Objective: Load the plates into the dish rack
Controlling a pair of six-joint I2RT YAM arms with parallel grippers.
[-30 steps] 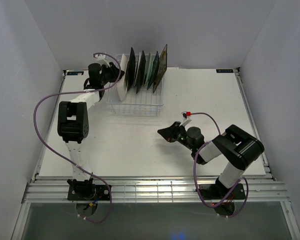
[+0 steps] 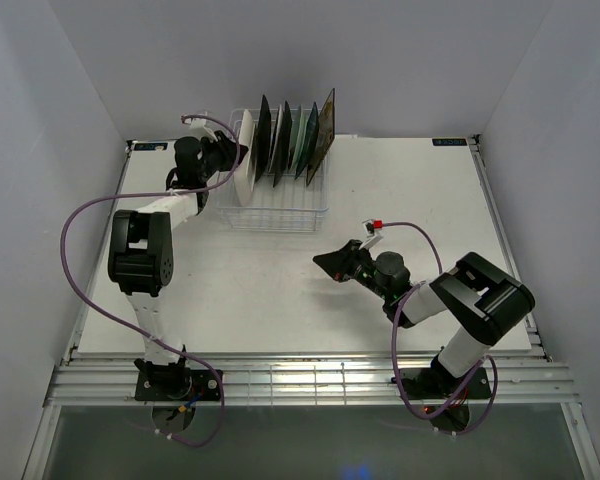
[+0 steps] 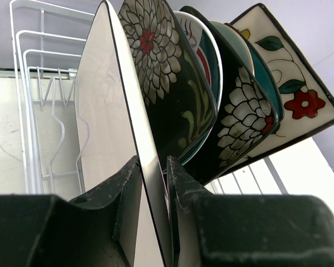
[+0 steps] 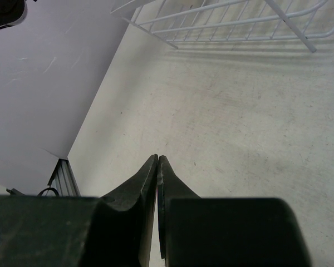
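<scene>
The white wire dish rack (image 2: 290, 215) at the back holds several plates standing on edge. At its left end stands a white plate (image 2: 245, 175), with dark flowered plates (image 3: 167, 111) beside it and a square cream plate (image 3: 298, 83) at the right end. My left gripper (image 2: 238, 152) is at the white plate's upper edge; in the left wrist view the plate's rim runs between its fingers, though whether they grip it is hard to tell. My right gripper (image 2: 325, 262) hangs over the bare table at right of centre, fingertips together, with nothing visible between them.
The table (image 2: 430, 180) is clear in the middle, front and right. Grey walls bound it at left, back and right. The rack's front edge (image 4: 239, 22) shows above bare table in the right wrist view.
My left arm has shifted slightly at the rack's left end, staying by the white plate. My right arm has moved very slightly toward the right and front. The plates look unchanged.
</scene>
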